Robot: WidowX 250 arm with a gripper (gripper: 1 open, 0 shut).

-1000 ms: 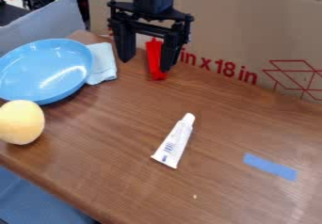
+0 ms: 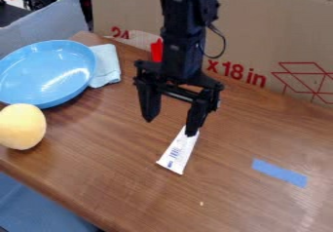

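My black gripper (image 2: pixel 173 110) hangs over the middle of the wooden table, open, with nothing seen between its fingers. Its right finger is at the upper end of a white tube (image 2: pixel 177 153) with printing, which lies on the table; whether they touch I cannot tell. A red object (image 2: pixel 156 49) at the back is mostly hidden behind my arm.
A blue plate (image 2: pixel 46 75) and a folded pale cloth (image 2: pixel 105 65) lie at the left. A yellow rounded object (image 2: pixel 19 127) sits at the left edge. A blue tape strip (image 2: pixel 279 174) is at right. A cardboard box (image 2: pixel 267 41) stands behind.
My gripper has come down and forward from the back of the table toward the white tube, and now covers much of the red object. The other things have not moved.
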